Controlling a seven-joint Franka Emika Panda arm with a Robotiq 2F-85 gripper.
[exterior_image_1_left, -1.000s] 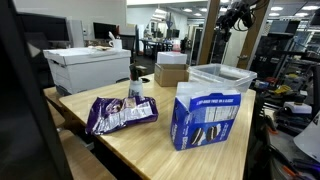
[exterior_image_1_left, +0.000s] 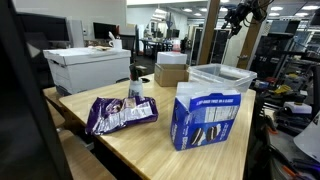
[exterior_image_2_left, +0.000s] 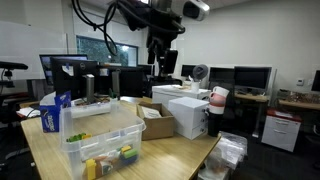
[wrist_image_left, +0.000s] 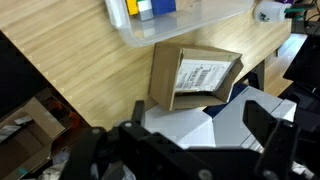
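My gripper is open, with nothing held between its dark fingers. It hangs high over the table in exterior view 2, well clear of everything below. In the wrist view, an open cardboard box (wrist_image_left: 166, 75) with a pale label or sheet inside lies ahead of the fingers. Beside it is a clear plastic bin (wrist_image_left: 150, 38) with yellow and blue blocks. The same bin (exterior_image_2_left: 72, 128) stands at the near table edge in exterior view 2. A blue snack box (exterior_image_1_left: 205, 125) and a purple snack bag (exterior_image_1_left: 122, 114) rest at the opposite end.
White storage boxes (exterior_image_1_left: 88, 72) stand along one long side of the table. A bottle (exterior_image_1_left: 135, 84) is upright behind the purple bag. Bare wood (exterior_image_1_left: 150, 140) shows between the snack items and the table's edge. Monitors (exterior_image_2_left: 250, 78) are in the background.
The arm's end, high at the upper right of exterior view 1, has shifted slightly. Objects on the table look unmoved.
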